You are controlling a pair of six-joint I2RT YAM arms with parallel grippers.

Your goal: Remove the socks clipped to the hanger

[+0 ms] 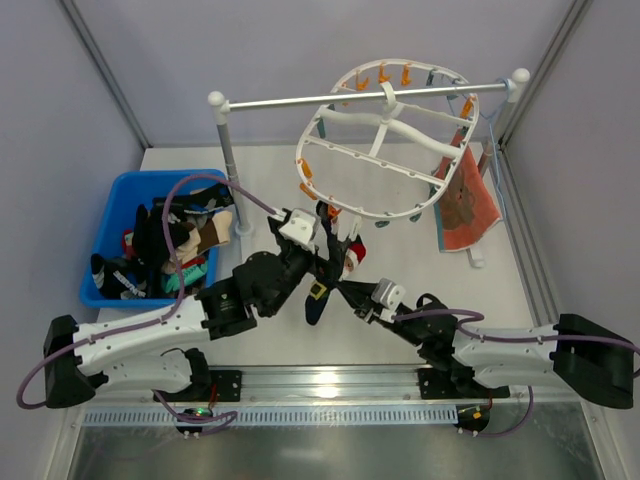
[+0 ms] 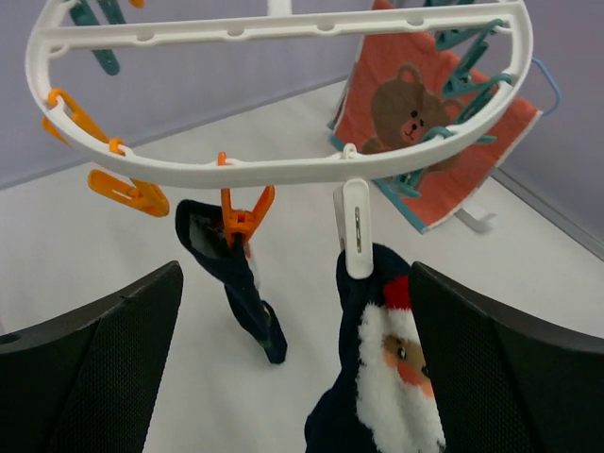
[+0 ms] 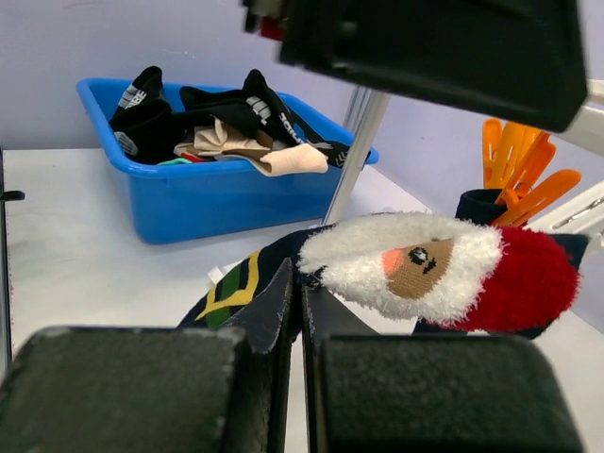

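A dark sock with a Santa face [image 2: 401,377] has its top edge at a white clip [image 2: 355,226] under the round white hanger [image 2: 274,170]. My right gripper is shut on this Santa sock, the face to one side of the fingertips and the yellow-striped part [image 3: 241,293] to the other. Another dark sock [image 2: 241,283] hangs from an orange clip [image 2: 243,222] on the rim. Below the rim, my left gripper stands open, its fingers [image 2: 113,363] widely spaced around the view of both socks. From above, the left arm partly hides the socks.
A blue bin [image 1: 118,225] with several socks and cloths stands at the left. An orange bear towel [image 1: 465,205] hangs at the right. The hanger hangs from a white bar [image 1: 290,101]. Several orange and teal clips ring the hanger; white tabletop [image 1: 420,260] is bare.
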